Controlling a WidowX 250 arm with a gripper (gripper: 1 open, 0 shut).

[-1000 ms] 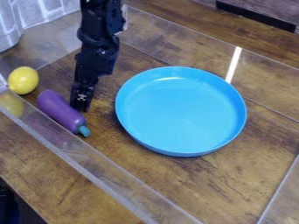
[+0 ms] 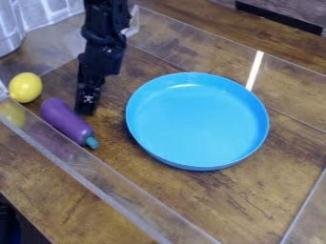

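Observation:
My black gripper point(image 2: 90, 95) reaches down from the top of the camera view at the left, its tips low over the wooden table just above a purple eggplant point(image 2: 67, 120) with a teal stem. The fingers are dark and small; I see nothing held between them. A yellow lemon-like object point(image 2: 26, 87) lies to the gripper's left. A large blue plate point(image 2: 196, 121) lies to the right of the gripper.
Clear plastic walls point(image 2: 102, 191) run along the left and front, and a white plastic piece point(image 2: 13, 24) is at the top left. Bare wood point(image 2: 230, 48) surrounds the plate at the back and right.
My gripper appears to have shifted very slightly over the last second. The eggplant, lemon and plate stay where they were.

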